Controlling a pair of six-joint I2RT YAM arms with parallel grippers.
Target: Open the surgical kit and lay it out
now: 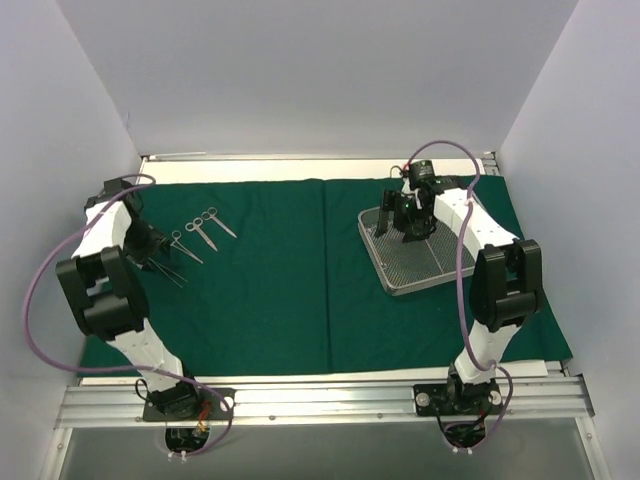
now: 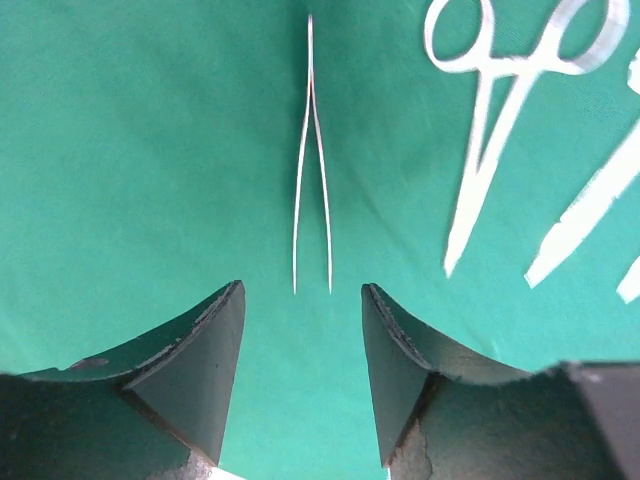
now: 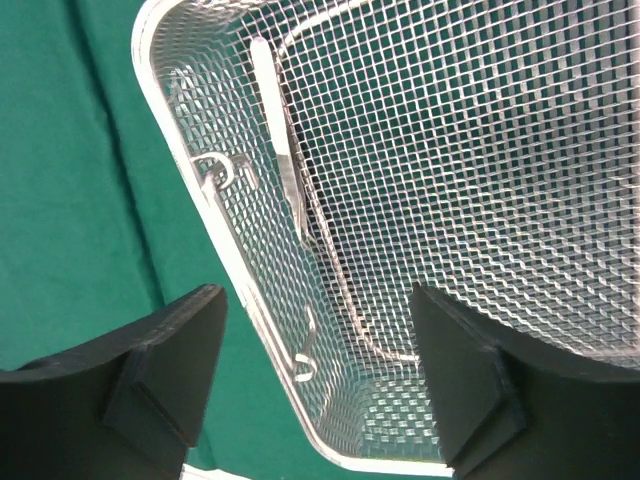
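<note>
A pair of thin tweezers lies on the green cloth at the far left, with scissor-type instruments in a row to its right. My left gripper is open above the tweezers' tips, nothing between its fingers. My right gripper is open over the left side of the wire tray. Inside the tray, along that side, lie a flat slim instrument and small curved metal pieces, partly hidden by the mesh.
The green cloth covers the table, with its middle clear. Pale walls bound the workspace at both sides and the back.
</note>
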